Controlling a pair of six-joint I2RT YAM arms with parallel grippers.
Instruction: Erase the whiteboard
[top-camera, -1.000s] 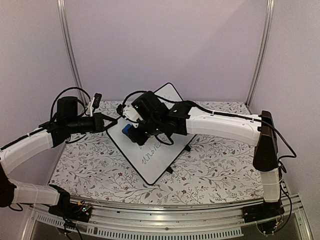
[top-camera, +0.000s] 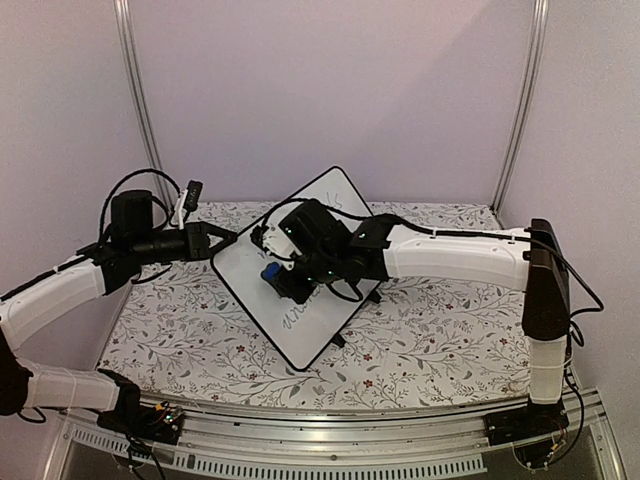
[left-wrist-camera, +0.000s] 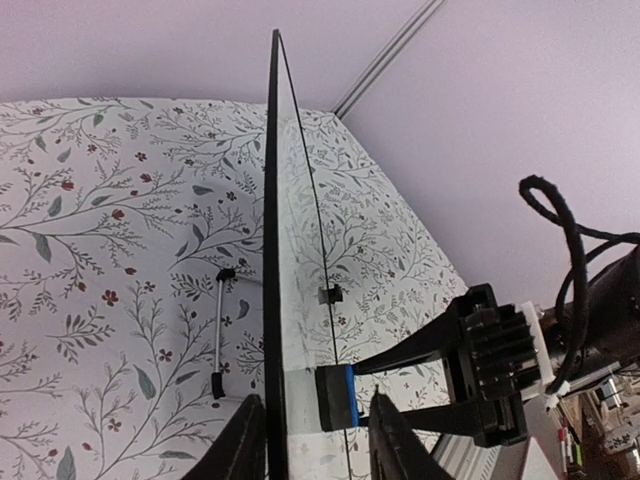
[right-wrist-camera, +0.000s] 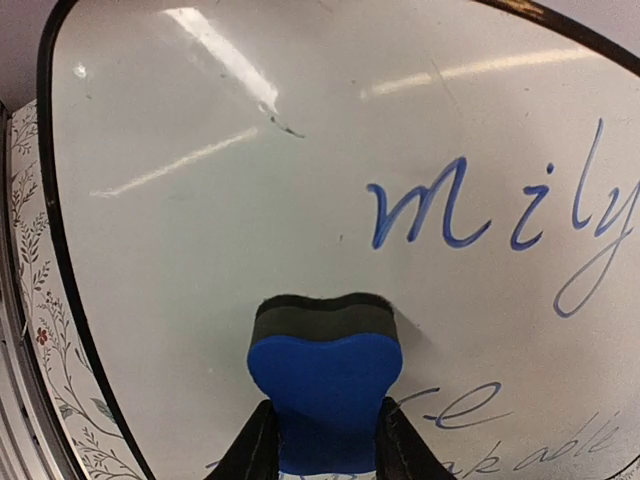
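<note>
The whiteboard (top-camera: 310, 330) stands tilted, with blue handwriting, including "mily" (right-wrist-camera: 430, 205), in the right wrist view. My right gripper has its fingers either side of a blue eraser with a dark felt pad; in the left wrist view that pad lies against the board face. My left gripper is at the board's left corner, its fingers either side of the thin board edge (left-wrist-camera: 272, 200); whether it touches the board is unclear. In the top view the right arm covers much of the board's middle.
The floral tabletop (top-camera: 440, 340) is clear around the board, apart from the board's stand (left-wrist-camera: 219, 330). Pale walls enclose the back and sides, and a metal rail runs along the front edge.
My right gripper with the eraser has moved down and to the right across the board. My left arm has hardly moved.
</note>
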